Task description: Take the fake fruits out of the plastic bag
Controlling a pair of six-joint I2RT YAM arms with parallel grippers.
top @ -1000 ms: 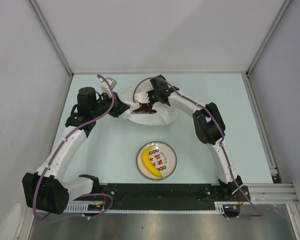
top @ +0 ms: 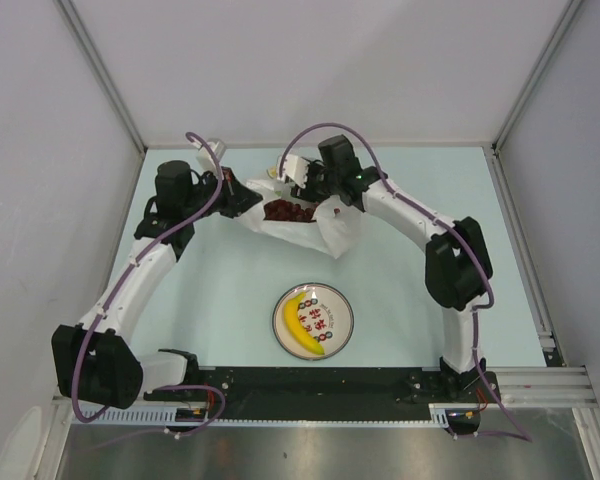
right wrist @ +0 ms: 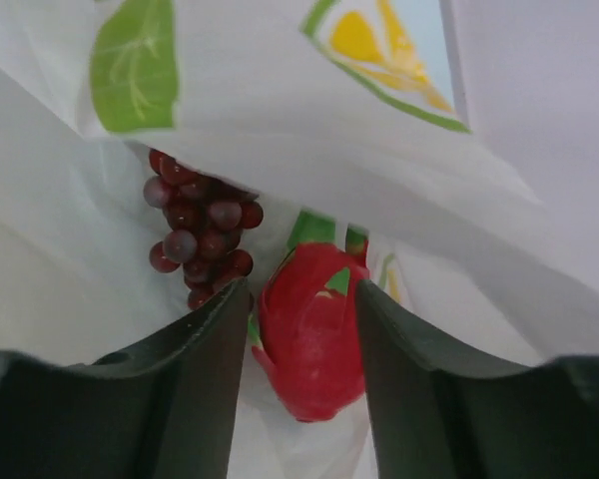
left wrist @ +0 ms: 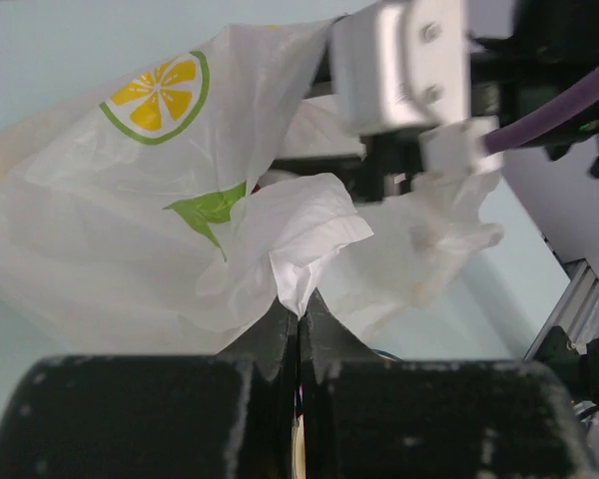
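Note:
A white plastic bag [top: 300, 232] lies open near the back of the table, its left edge pinched in my shut left gripper. My right gripper [top: 305, 190] is inside the bag's opening, fingers part open, over a red fruit [right wrist: 309, 329] with green leaves. Dark red grapes [right wrist: 200, 230] lie beside it, partly under a bag fold. In the top view the red fruit is hidden beneath the right arm.
A round plate [top: 338, 320] holding a banana [top: 298, 322] is at the front middle. A yellow lemon print shows on the bag. The table's right side and front left are clear.
My left gripper shifted slightly, still at the bag's edge.

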